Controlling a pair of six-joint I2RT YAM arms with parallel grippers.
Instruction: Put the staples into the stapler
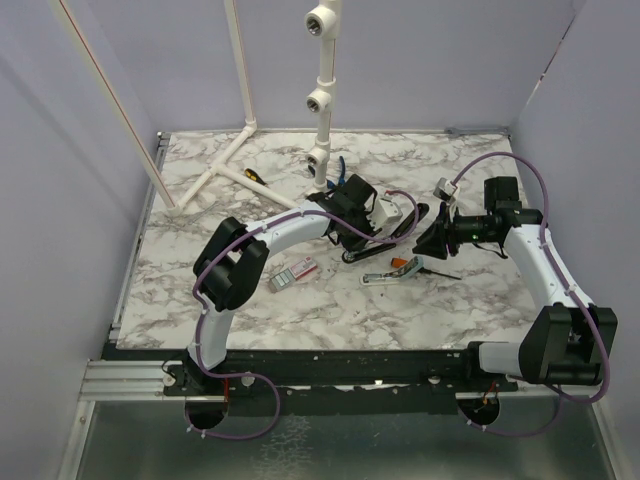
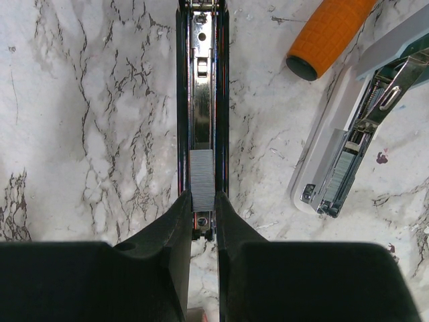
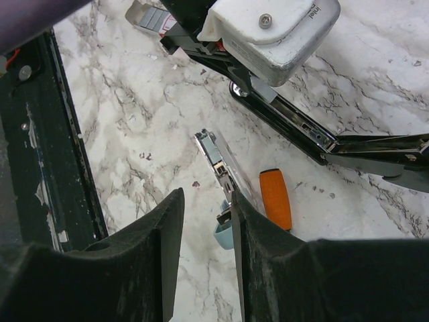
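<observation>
The long black stapler [image 2: 222,87] lies opened out on the marble top, its metal channel exposed. A grey strip of staples [image 2: 202,176] sits along the front part of that channel, seeming lined up with it. My left gripper is shut on the near end of the strip; whether the strip rests fully down cannot be told. In the right wrist view the left gripper's white housing hides part of the stapler. My right gripper hangs above the table, right of the stapler, its fingers apart and nothing between them.
A small white and light-blue stapler [image 1: 378,279] stands open beside the black one, close to my right gripper. An orange-handled tool [image 3: 275,199] lies alongside it. A red-and-white box [image 1: 292,274] is at the left. The front of the table is clear.
</observation>
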